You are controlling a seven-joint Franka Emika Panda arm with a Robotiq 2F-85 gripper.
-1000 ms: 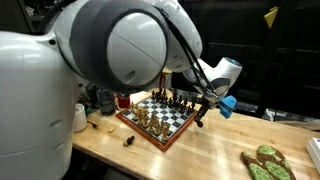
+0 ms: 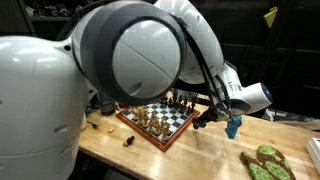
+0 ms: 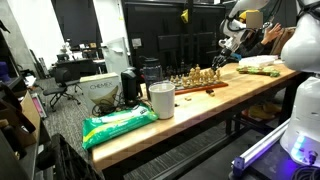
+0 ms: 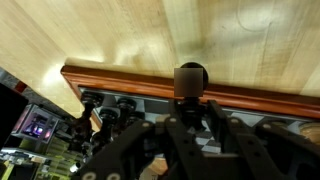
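Note:
A chessboard [image 2: 181, 131] with a reddish-brown frame sits on the wooden table, bearing light gold pieces [image 2: 153, 123] and a row of dark pieces [image 2: 184, 101]. My gripper [image 2: 202, 119] is just off the board's right side, low over the table. In the wrist view, the gripper is above the edge of the board's frame [image 4: 125, 80]. It looks shut on a small dark piece [image 4: 203, 72], whose rounded black part shows beside a brownish fingertip pad [image 4: 188, 82]. Most of that piece is hidden by the fingers.
A small dark piece [image 2: 129, 141] stands on the table in front of the board. To the right lie a green-brown patterned item [image 2: 266, 163] and a white object [image 2: 315, 151]. A green bag [image 3: 120, 122] and a white container [image 3: 162, 99] occupy the table's other end. Bare wood lies between board and patterned item.
The hand's blue-marked part has moved right and downward, and the arm has swung slightly. The fingertips stay near the board's right side, and the pieces on the board look unmoved.

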